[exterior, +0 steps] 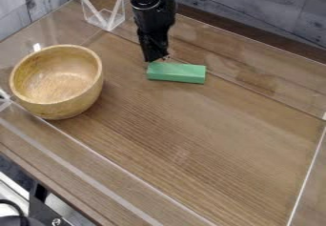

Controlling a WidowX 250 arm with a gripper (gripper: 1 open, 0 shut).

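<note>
My black gripper (154, 51) hangs at the upper middle of the camera view, its fingertips low, just above and behind the left end of a green rectangular block (176, 73) that lies flat on the wooden table (204, 154). Whether the fingers are open or shut is too small to tell.
A wooden bowl (55, 83) stands on the left side of the table. The right and front parts of the table are bare. A raised edge runs along the back.
</note>
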